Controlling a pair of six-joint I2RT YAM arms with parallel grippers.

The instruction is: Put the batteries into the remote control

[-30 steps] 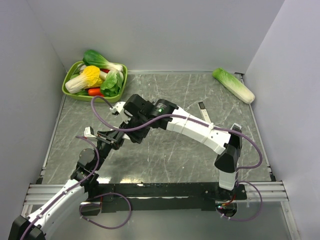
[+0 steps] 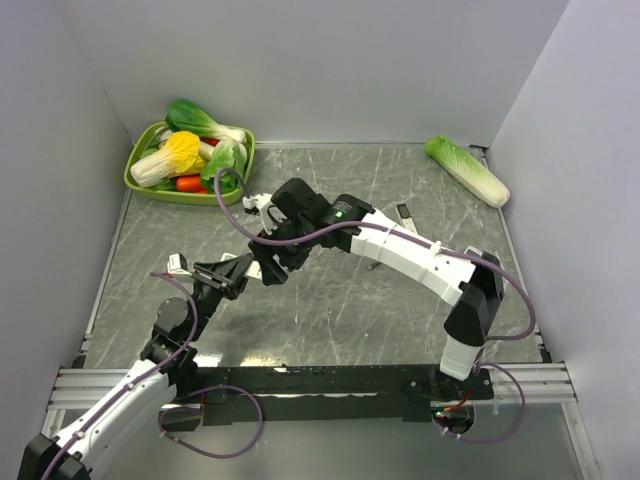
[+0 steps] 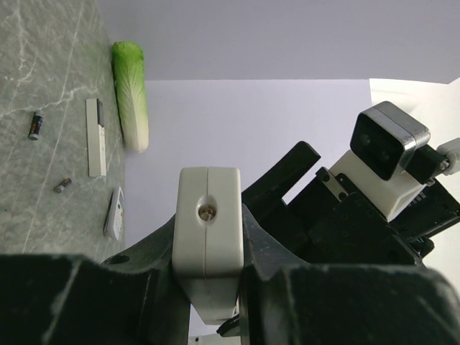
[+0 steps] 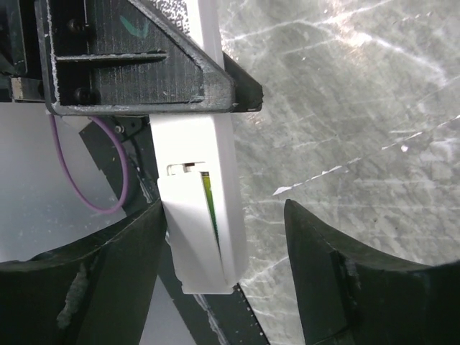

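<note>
A white remote control (image 4: 195, 237) fills the left-middle of the right wrist view, battery side showing. Its cover lies slightly askew, and a green-yellow strip shows in a gap along one side; whether batteries are inside I cannot tell. My left gripper is shut on the remote, which points end-on at the left wrist camera. Part open, my right gripper has one finger close by the remote's lower left edge and the other well off to its right. On the table, the left wrist view shows two dark batteries, one (image 3: 35, 125) farther off and one (image 3: 62, 185) nearer.
A white bar-shaped object with a dark end (image 3: 95, 136) and another white device (image 3: 115, 213) lie on the table. Chinese cabbage (image 2: 468, 171) rests at the back right, a green vegetable basket (image 2: 190, 197) at the back left. The front-middle tabletop is clear.
My right gripper has shifted to the right, away from the left gripper, showing more of the remote between them. The left arm has hardly moved.
</note>
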